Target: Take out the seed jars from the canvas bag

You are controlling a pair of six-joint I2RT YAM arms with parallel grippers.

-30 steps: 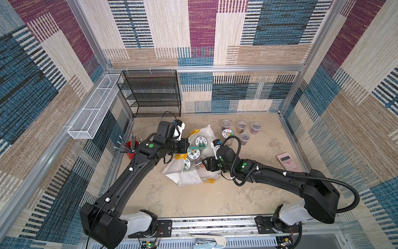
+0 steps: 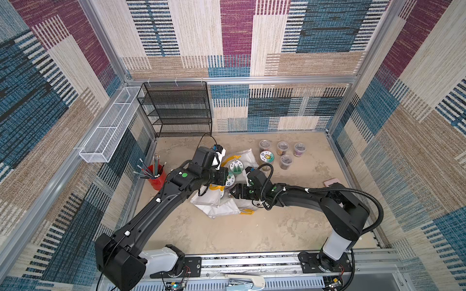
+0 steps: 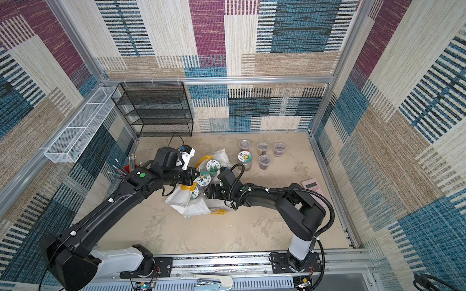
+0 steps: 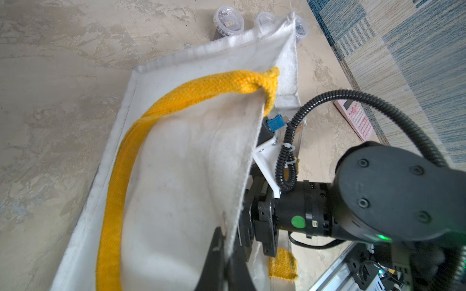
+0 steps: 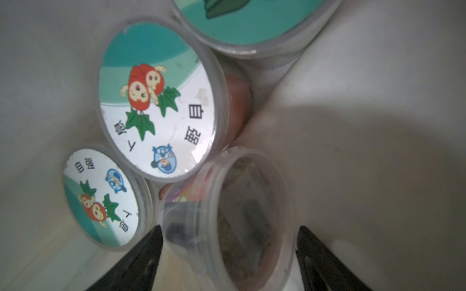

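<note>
The white canvas bag (image 2: pixel 213 203) with yellow handles lies open in mid-table. In the left wrist view my left gripper is shut on the bag's upright edge, with cloth running between its fingers. My right gripper reaches into the bag, open, its fingers on either side of a clear jar (image 5: pixel 250 218) tipped on its side. Whether they touch it, I cannot tell. Beside that jar sit a jar with a red-character lid (image 5: pixel 155 97), a smaller-looking lidded jar (image 5: pixel 99 198) and a green-lidded jar (image 5: pixel 257 19).
Several jars stand outside the bag at the back right, among them a colourful-lidded jar (image 2: pixel 266 156) and a clear jar (image 2: pixel 285 161). A red pen cup (image 2: pixel 157 181) is at left, a pink calculator (image 3: pixel 313 185) at right. The front table is clear.
My right gripper has moved left and deeper into the bag, over the tipped jar. The left gripper has shifted slightly right, drawing the bag's edge with it.
</note>
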